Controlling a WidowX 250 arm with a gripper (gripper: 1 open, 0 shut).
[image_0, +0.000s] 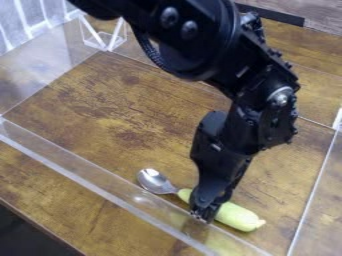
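Note:
The black arm comes down from the top of the view, its gripper (203, 208) low over a pale yellow-green elongated object (238, 217), possibly a vegetable or a handle, lying at the front right of the wooden surface. A metal spoon (155, 182) lies just left of it, bowl to the left. The gripper's tip covers the left end of the green object and part of the spoon's handle; the fingertips are too dark and hidden to show clearly what is between them.
Clear acrylic walls (80, 172) border the wooden work area (107, 115) at front, left and right. The middle and left of the area are free.

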